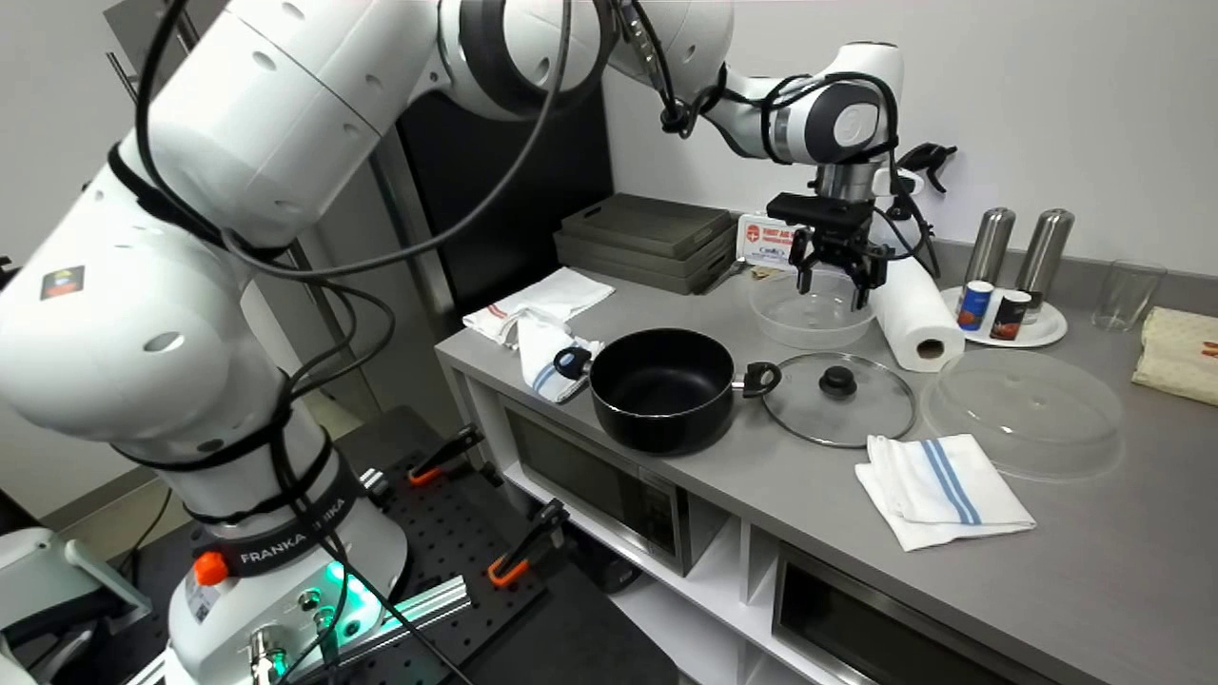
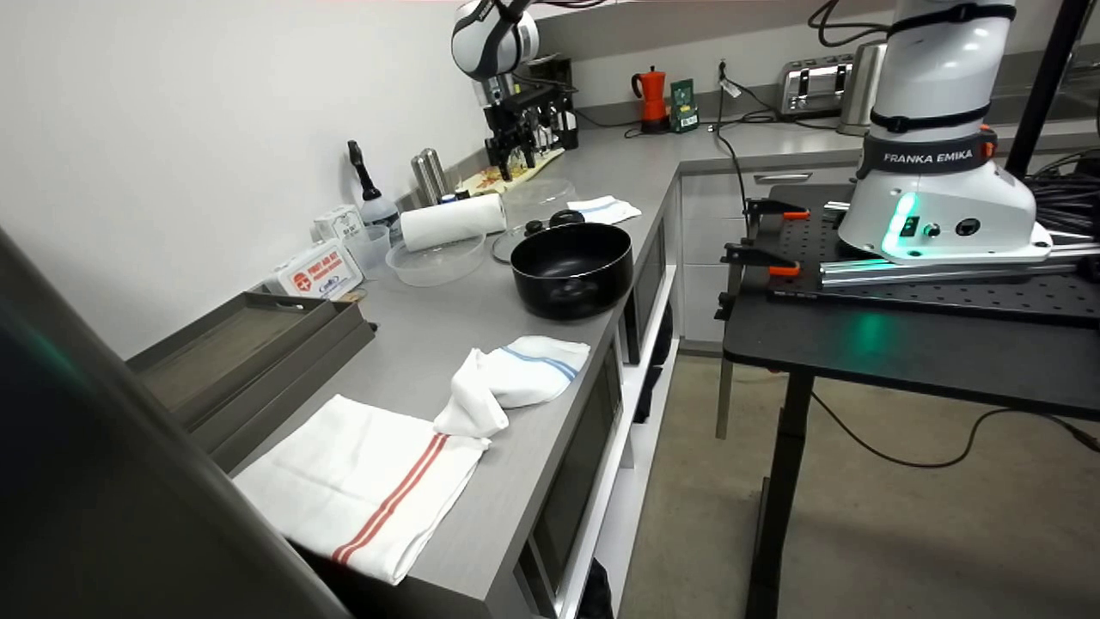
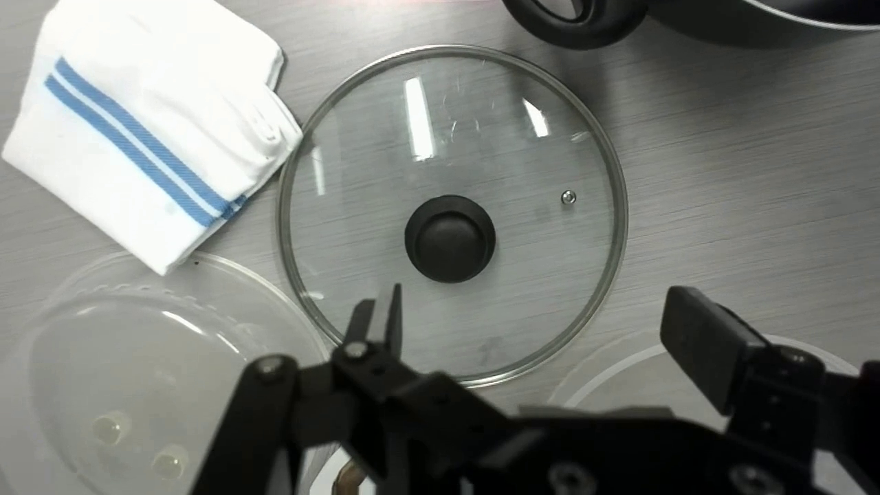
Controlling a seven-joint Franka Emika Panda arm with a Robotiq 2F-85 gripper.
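Note:
My gripper (image 1: 834,292) hangs above the back of the counter with its fingers spread and nothing between them. In the wrist view its fingers (image 3: 701,346) stand apart near the lower edge of a glass lid (image 3: 511,313), which lies flat on the counter with its black knob (image 3: 450,239) upward. Left of the lid in exterior view 1 is an empty black pot (image 1: 662,388) with two handles. Behind the lid sits a clear plastic bowl (image 1: 799,325), partly hidden by the gripper. A clear plastic cover (image 1: 1028,400) lies to the lid's right.
A folded blue-striped towel (image 1: 948,491) touches the lid's edge in the wrist view. The paper towel roll (image 1: 908,320), a spray bottle, and a plate (image 1: 1045,329) with shakers crowd the back. Grey trays (image 1: 645,234) are stacked at the far left. The counter's front right is clear.

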